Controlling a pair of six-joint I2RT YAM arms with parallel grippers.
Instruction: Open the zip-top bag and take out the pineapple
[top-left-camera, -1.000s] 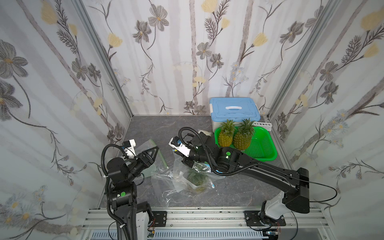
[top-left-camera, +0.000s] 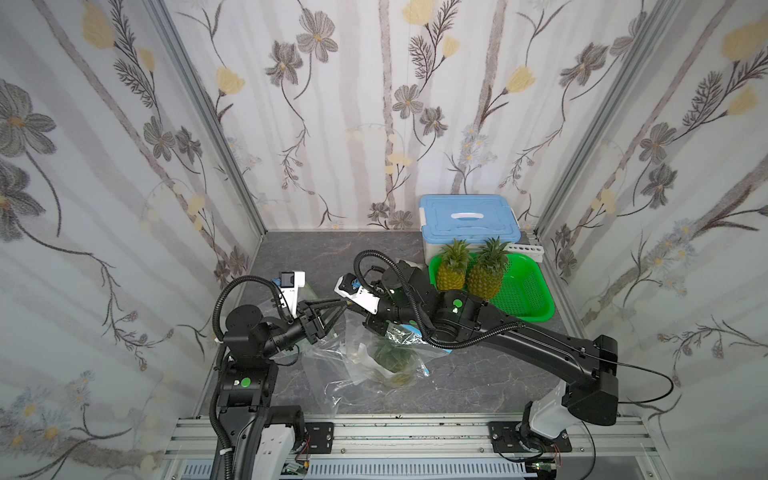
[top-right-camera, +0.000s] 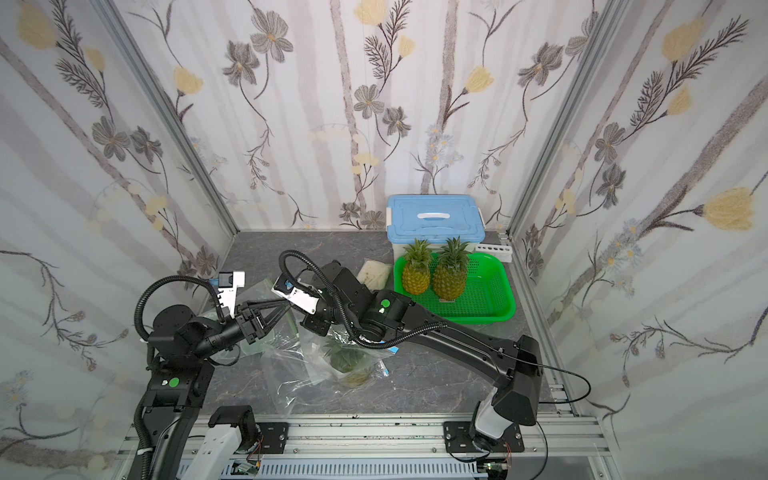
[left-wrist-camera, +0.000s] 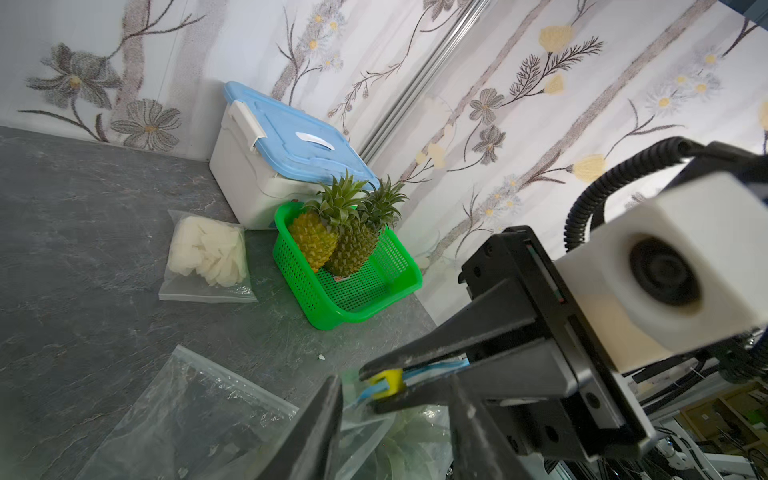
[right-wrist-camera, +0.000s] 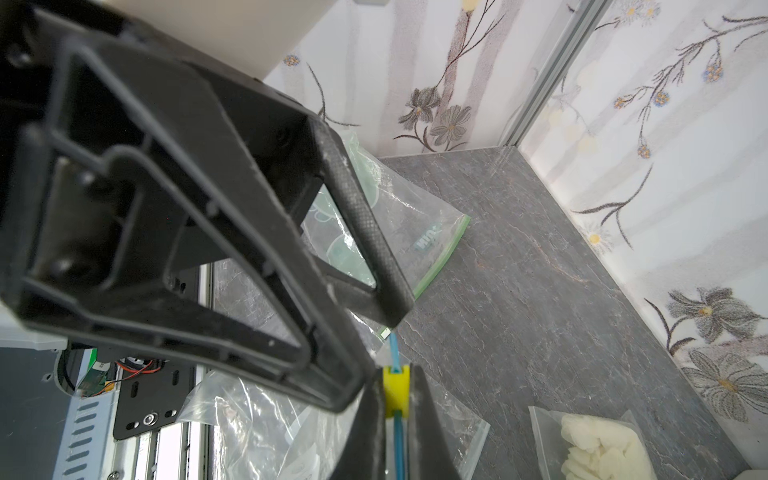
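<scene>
A clear zip top bag (top-left-camera: 364, 369) lies on the table with a pineapple (top-left-camera: 392, 356) inside, its green leaves showing through the plastic. My right gripper is shut on the yellow slider (right-wrist-camera: 396, 390) of the bag's blue zip, held up above the table. Close on the slider's left, my left gripper stands open, its fingers (right-wrist-camera: 392, 292) apart. In the left wrist view the slider (left-wrist-camera: 389, 382) and the right gripper's fingertips appear above and between the left gripper's fingers (left-wrist-camera: 322, 416); contact cannot be told.
A green basket (left-wrist-camera: 316, 308) holds two pineapples (left-wrist-camera: 352, 232) before a blue-lidded box (left-wrist-camera: 308, 144). A small bag of pale pieces (left-wrist-camera: 208, 252) lies nearby. Another bag with a green zip (right-wrist-camera: 432, 268) rests at the left. The back-left table is bare.
My left gripper has moved right, up to the slider at the right gripper's tips. The right arm has shifted only slightly and still grips the slider.
</scene>
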